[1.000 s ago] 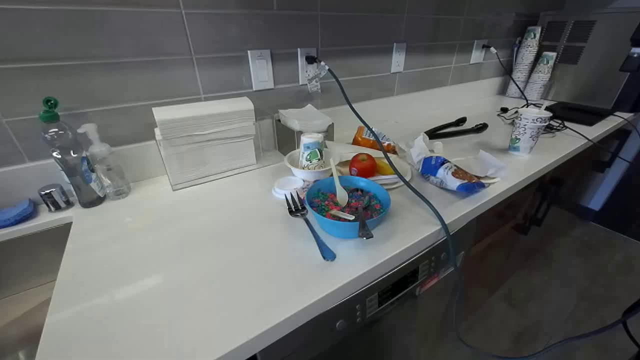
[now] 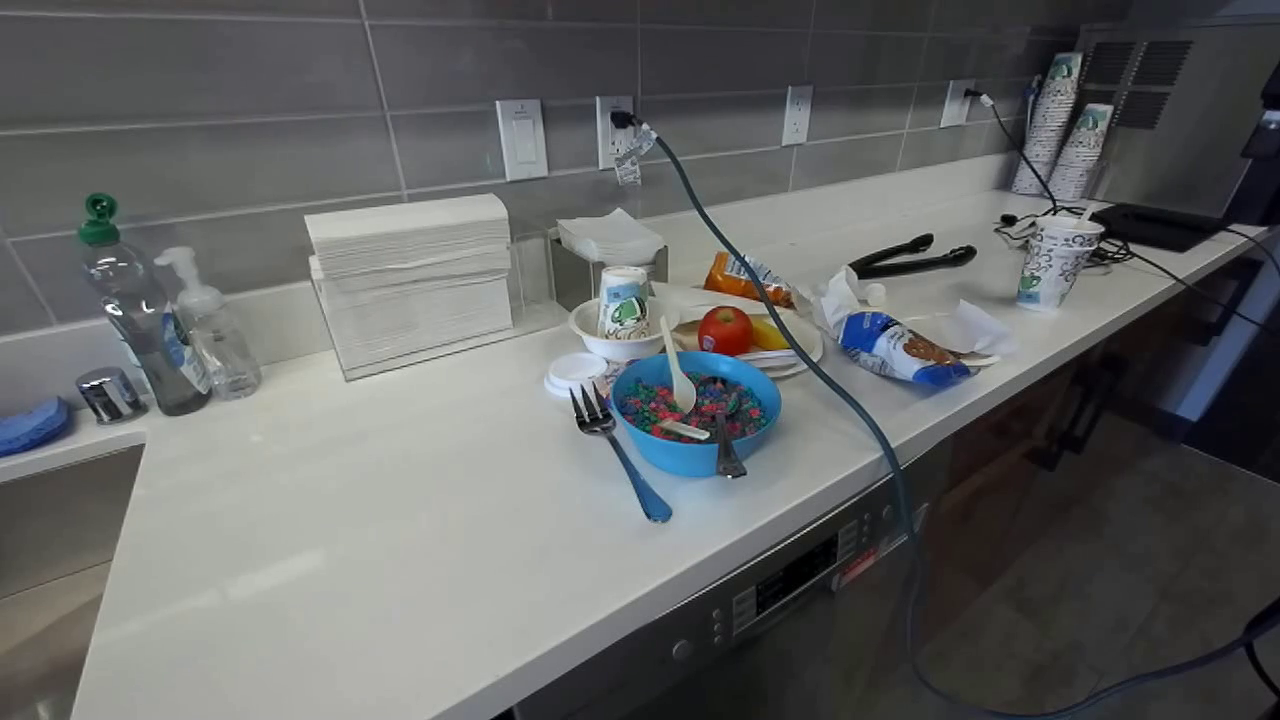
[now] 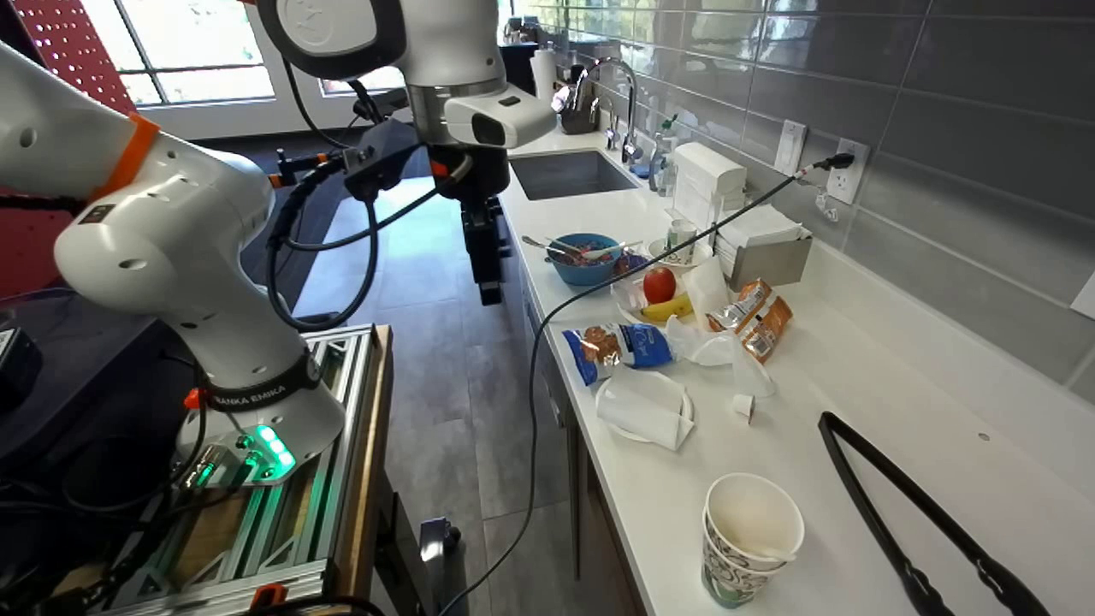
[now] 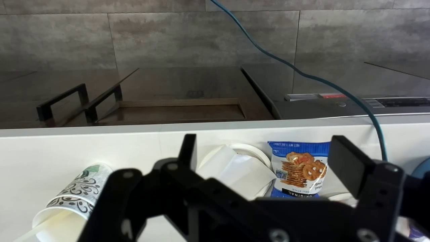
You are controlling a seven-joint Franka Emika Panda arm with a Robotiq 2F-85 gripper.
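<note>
My gripper is open, its two dark fingers wide apart with nothing held between them. In exterior view 2 the gripper (image 3: 490, 293) hangs over the floor, off the counter's front edge. Within the wrist view, a blue pretzel bag (image 4: 300, 167) and a folded napkin on a white plate (image 4: 252, 151) appear beyond the fingers, on the counter. A blue bowl (image 2: 654, 446) of colourful bits holds a white spoon and other utensils. Beside it lies a metal fork (image 2: 630, 466). A red apple (image 2: 725, 330) and a banana (image 3: 669, 307) share a plate behind the bowl.
A teal cable (image 2: 828, 378) runs from the wall outlet across the counter and down over its edge. Paper cups (image 3: 752, 534), black tongs (image 3: 914, 503) and an orange snack bag (image 3: 757, 318) occupy the counter. Clear counter (image 2: 360, 516) lies between the sink and the bowl.
</note>
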